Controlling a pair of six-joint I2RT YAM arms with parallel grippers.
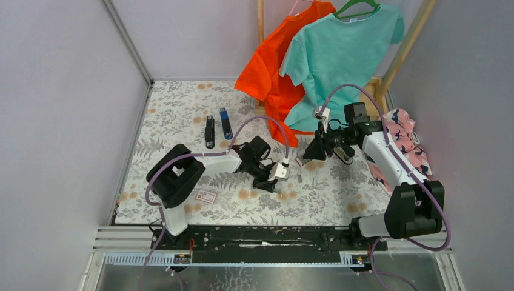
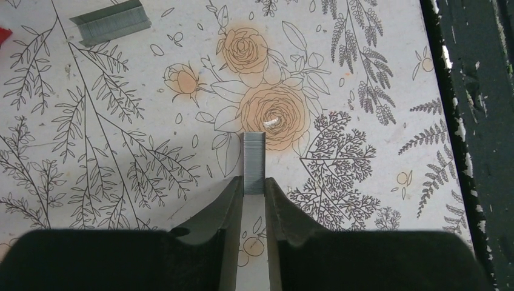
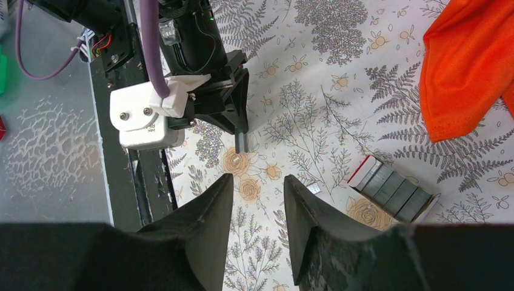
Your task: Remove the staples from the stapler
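Observation:
My left gripper is shut on a silver staple strip (image 2: 254, 159), low over the floral board. Another staple strip (image 2: 110, 22) lies at upper left in the left wrist view. My right gripper hangs above the board, fingers apart with nothing between them. Beyond its fingertips lies an open box of staples (image 3: 391, 192). Two staplers, one black (image 1: 210, 131) and one blue (image 1: 226, 123), lie at the back left; whether either holds staples cannot be told.
An orange shirt (image 1: 276, 91) and a teal shirt (image 1: 327, 66) hang at the back. A pink cloth (image 1: 406, 145) is piled at the right. A small card (image 1: 206, 197) lies at front left. The dark front edge (image 2: 473, 121) is near my left gripper.

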